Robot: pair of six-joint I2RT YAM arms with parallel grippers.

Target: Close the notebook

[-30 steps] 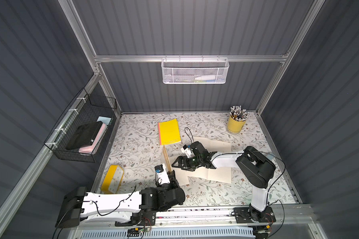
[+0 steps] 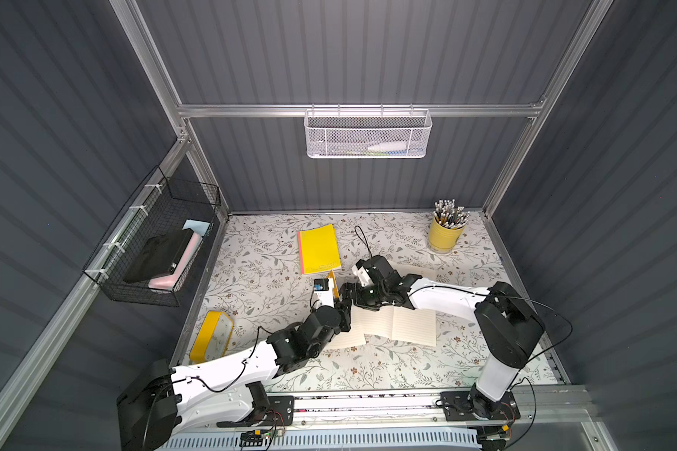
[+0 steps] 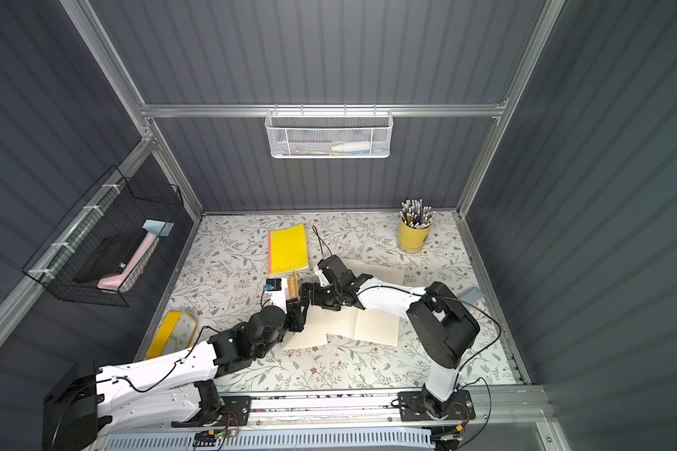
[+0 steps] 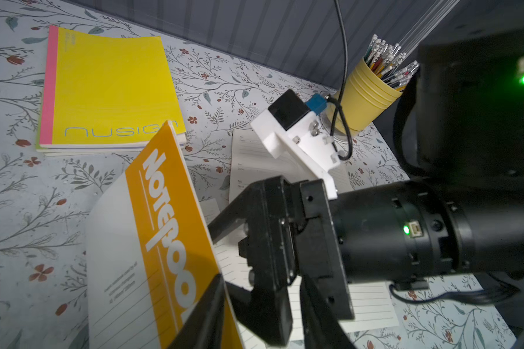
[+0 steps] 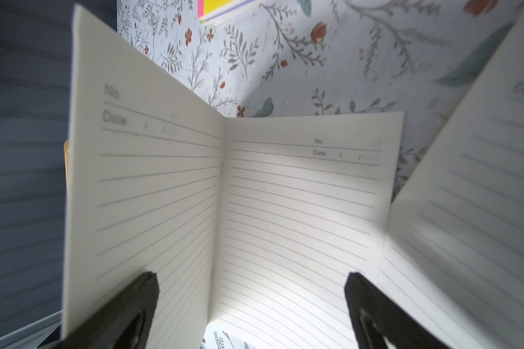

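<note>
A thin notebook with a white and orange cover reading "NOTEBOOK" stands partly open, its left cover raised at a steep tilt. In the right wrist view its lined right page lies flat while the left page rises beside it. My left gripper is part open at the cover's near edge, one finger against or close to the cover; whether it touches is hard to tell. My right gripper stands open over the notebook, fingers apart across its pages, the left finger in front of the raised page.
A second open notebook lies to the right, partly under my right arm. Yellow notebooks lie behind, and a yellow pencil cup stands at the back right. A yellow and white object sits at left.
My left gripper has moved back, right and slightly up, nearer my right gripper. The right gripper has shifted slightly right and back. The raised cover has moved to the right with its orange face now showing.
</note>
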